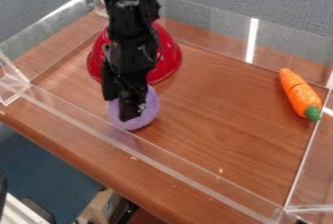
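Observation:
My black gripper [127, 96] is lowered over a purple round object [140, 116] near the middle-left of the wooden tray, its fingers in front of and over the object's upper left part. Whether the fingers are open or closed on it cannot be made out. Behind the arm lies a red bowl or plate [166, 60], partly hidden by it.
An orange carrot [298, 93] with a green top lies at the right of the tray. Clear low walls edge the wooden surface [228, 140], whose middle and front right are bare.

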